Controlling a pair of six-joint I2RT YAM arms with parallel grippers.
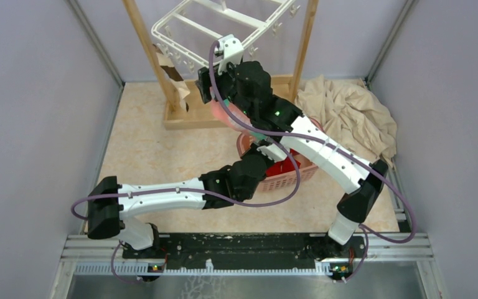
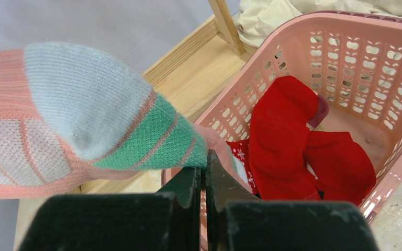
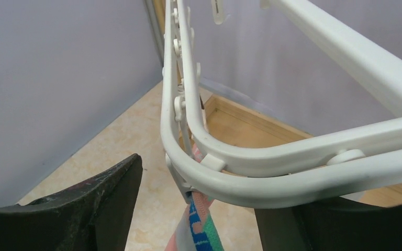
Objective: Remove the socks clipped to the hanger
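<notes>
A pink sock with pale blue and green bands [image 2: 131,130] stretches across the left wrist view. Its green band is pinched in my left gripper, which is shut on it. At the front corner of the white hanger [image 3: 230,157], a clip [image 3: 185,183] still has the sock's upper end below it in the right wrist view. My right gripper stands open, a finger [image 3: 118,193] on either side of that corner. From above, the sock [image 1: 229,115] slants from the right gripper down to the left one.
A pink basket [image 2: 288,36] holding red socks [image 2: 282,136] sits beside my left gripper. A beige and brown sock [image 1: 173,73] hangs at the hanger's left. Wooden posts [image 1: 305,47] flank the hanger; beige cloth [image 1: 348,115] lies right. The table's left side is clear.
</notes>
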